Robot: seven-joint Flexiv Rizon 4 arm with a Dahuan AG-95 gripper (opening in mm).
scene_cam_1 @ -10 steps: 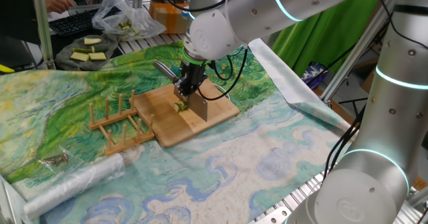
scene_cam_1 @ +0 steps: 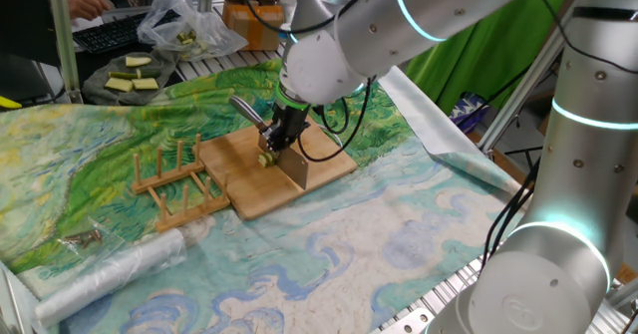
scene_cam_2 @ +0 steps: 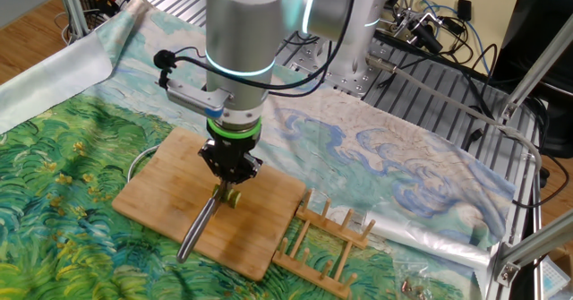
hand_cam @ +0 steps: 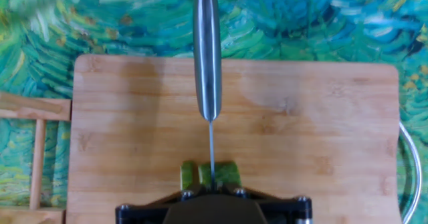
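Note:
My gripper (scene_cam_1: 283, 143) is shut on a knife, whose broad metal blade (scene_cam_1: 293, 167) stands upright, edge down, over the wooden cutting board (scene_cam_1: 239, 179). The knife's silver handle (hand_cam: 208, 57) extends away from the gripper in the wrist view. Beneath the gripper sit green vegetable pieces (scene_cam_2: 234, 197). From above, a narrow green slice (hand_cam: 186, 175) lies left of the blade line, with a wider green chunk (hand_cam: 229, 172) mostly to its right. The gripper's body hides the front of these pieces and most of the blade. Whether the edge touches the board is unclear.
A wooden peg rack (scene_cam_2: 327, 246) stands against one side of the board. Rolled clear plastic (scene_cam_1: 110, 274) lies on the patterned cloth (scene_cam_1: 379, 244). Off the cloth, cut pieces (scene_cam_1: 133, 80) rest on a dark bag near a person's hand (scene_cam_1: 90, 3).
The gripper and knife have shifted slightly down and to the right in exterior view 1, so the blade sits lower against the board. The board and rack have stayed put.

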